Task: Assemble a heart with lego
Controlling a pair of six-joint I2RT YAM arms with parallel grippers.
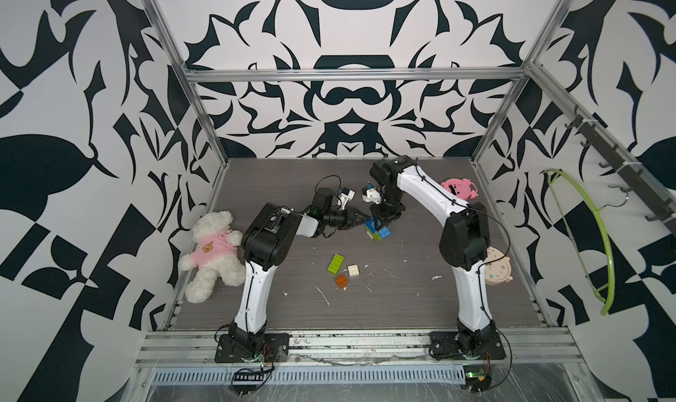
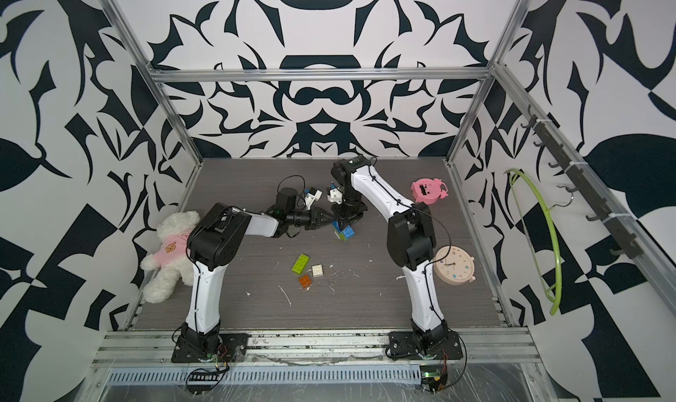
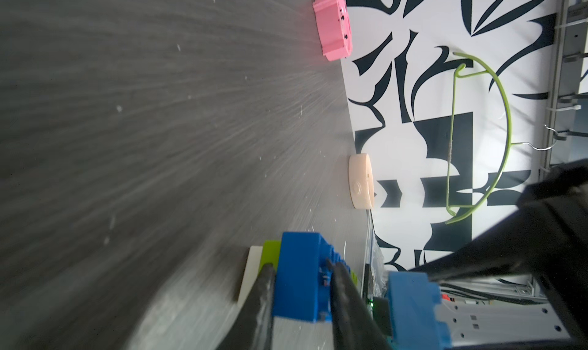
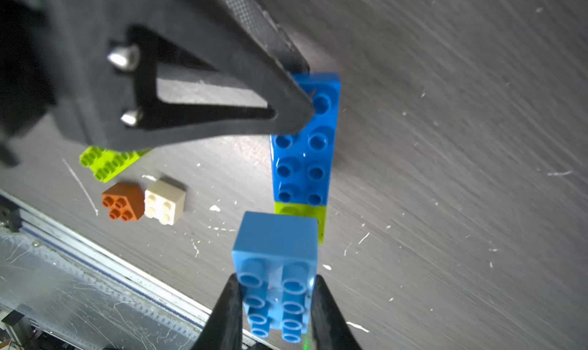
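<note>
In the left wrist view, my left gripper is shut on a dark blue brick [image 3: 297,276]. That brick joins a lime green brick [image 3: 269,253] with a pale brick [image 3: 248,273] beyond it. Seen from the right wrist, the dark blue brick [image 4: 303,160] lies studs toward the camera, the green end below it. My right gripper is shut on a light blue brick [image 4: 275,245], held nearer the camera than the dark blue and green bricks; whether they touch cannot be told. The top left view has both grippers meeting near mid-table, partly hiding the bricks.
Loose on the table lie a green brick [image 1: 336,263], a white brick [image 1: 353,269] and an orange brick [image 1: 341,281]. A teddy bear [image 1: 213,250] sits at left. A pink pig [image 1: 461,187] and a round clock [image 1: 497,269] stand at right. The back left is free.
</note>
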